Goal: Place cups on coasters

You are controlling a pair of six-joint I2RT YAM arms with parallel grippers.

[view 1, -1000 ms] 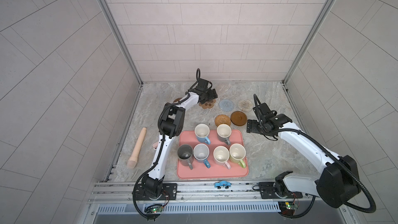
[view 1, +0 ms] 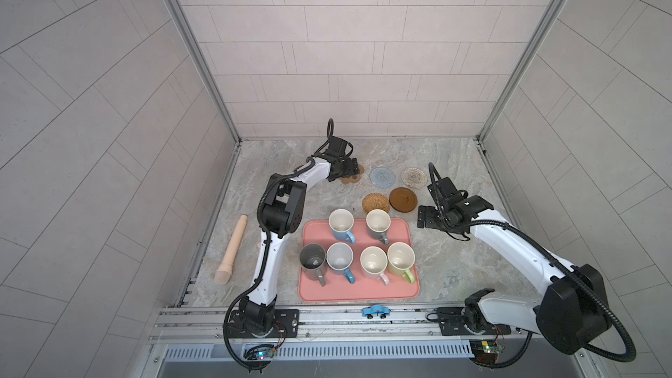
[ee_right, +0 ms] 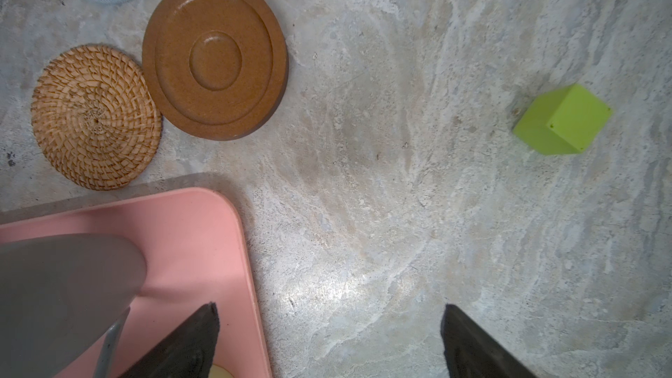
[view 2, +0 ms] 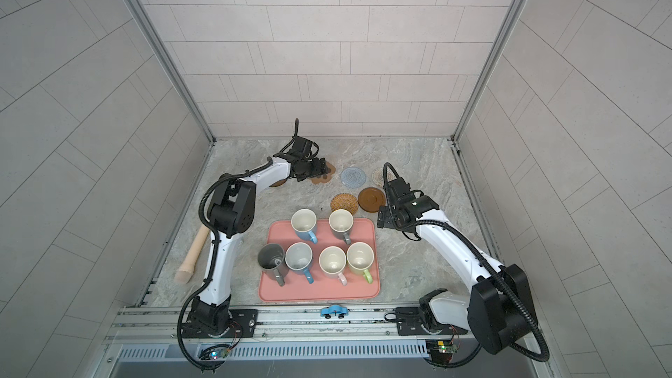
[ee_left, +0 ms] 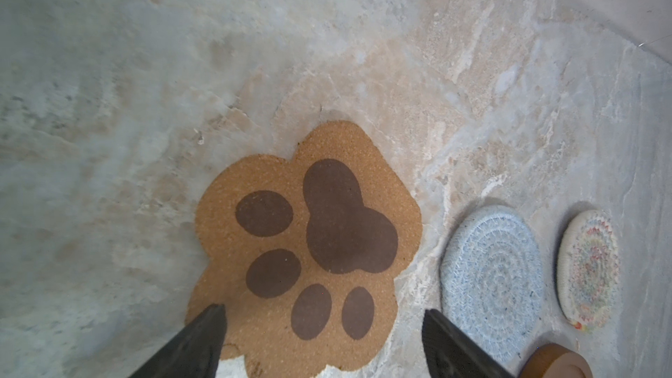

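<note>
My left gripper hangs over a paw-shaped cork coaster (ee_left: 357, 238), fingers apart with nothing between them. Beyond it lie a blue coaster (ee_left: 490, 280), a patterned coaster (ee_left: 588, 266), a brown round coaster (ee_right: 213, 56) and a woven coaster (ee_right: 94, 119). Another coaster is partly hidden under the left arm in the top right view. Six mugs, among them a blue-handled white mug (view 1: 341, 220) and a dark grey mug (view 1: 312, 257), stand on a pink tray (view 1: 358, 294). My right gripper stands open and empty by the tray's back right corner.
A beige cylinder (view 1: 231, 248) lies at the left. A green cube (ee_right: 560, 119) sits right of the coasters. A toy blue car (view 1: 375, 310) rests at the front rail. The table is clear on the right except for a green cube.
My left gripper has moved left and slightly toward the front over the paw coaster. My right gripper has shifted very slightly; the mugs and coasters are unmoved.
</note>
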